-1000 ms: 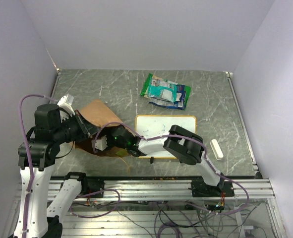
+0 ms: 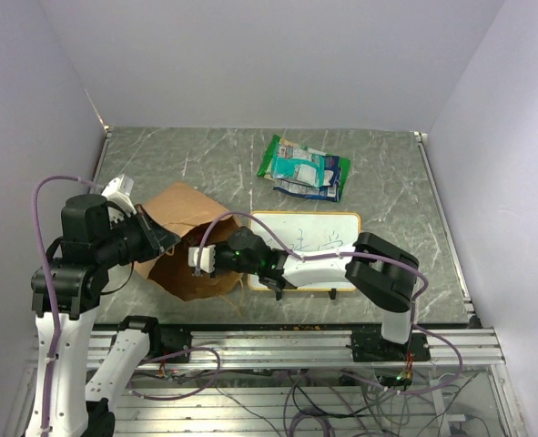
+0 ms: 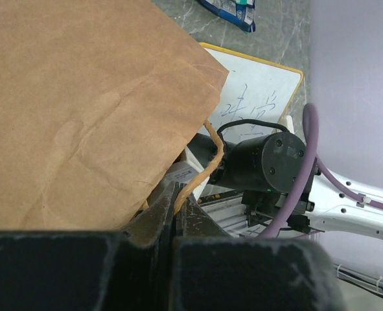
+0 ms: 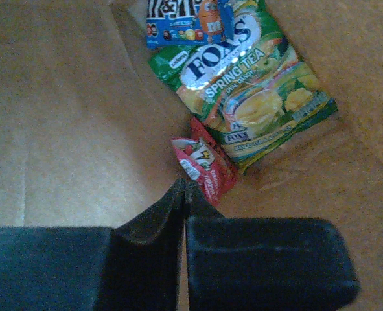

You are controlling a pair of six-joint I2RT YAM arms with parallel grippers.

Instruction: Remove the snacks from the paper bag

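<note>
The brown paper bag [image 2: 182, 200] lies on its side at the left. My left gripper is shut on the bag's twisted handle [image 3: 214, 152]. My right gripper is inside the bag's mouth, its fingertips close together at a small red snack packet [image 4: 204, 165]; whether they grip it I cannot tell. Beyond it lie a green Fox's Spring Tea candy bag [image 4: 243, 97] and a blue M&M's packet [image 4: 185, 23]. A pile of snack packets [image 2: 300, 168] lies on the table behind the whiteboard.
The whiteboard [image 2: 323, 228] lies right of the bag, beneath my right arm. Grey walls bound the table on left, back and right. Bare marble table [image 2: 387, 182] shows at the right and back left.
My right arm has shifted up and toward the right in the top view, its gripper still within the bag's mouth. The left arm and the snack pile have stayed put.
</note>
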